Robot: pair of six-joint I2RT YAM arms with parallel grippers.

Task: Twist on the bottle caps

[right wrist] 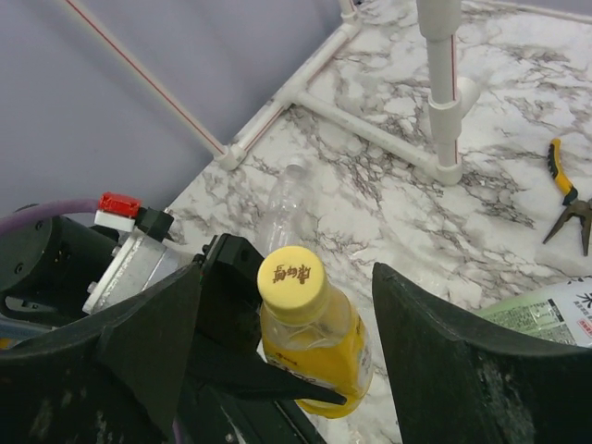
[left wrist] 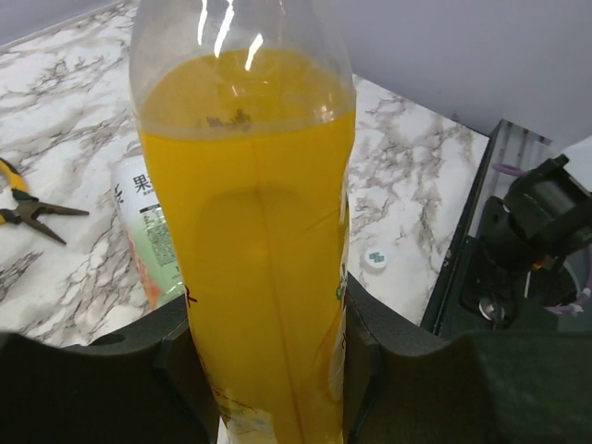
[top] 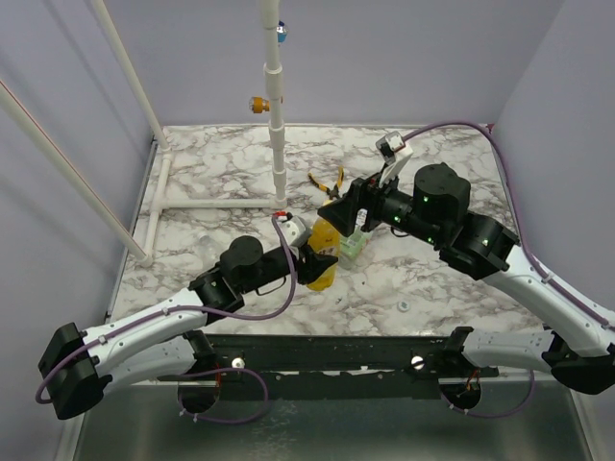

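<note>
My left gripper (top: 306,261) is shut on an upright yellow bottle (left wrist: 254,231), which fills the middle of the left wrist view. A yellow cap (right wrist: 291,273) sits on its top. My right gripper (top: 351,204) is above and right of the bottle, its fingers apart with nothing held; in the right wrist view the capped top lies between and beyond them. A green-white labelled bottle (left wrist: 139,217) lies on the table behind, and a clear bottle (right wrist: 287,203) lies at the left.
Yellow-black pliers (left wrist: 28,208) lie at the back near a white pipe frame (top: 221,204). A small white round piece (top: 404,306) lies on the front right of the marble table, which is otherwise mostly clear there.
</note>
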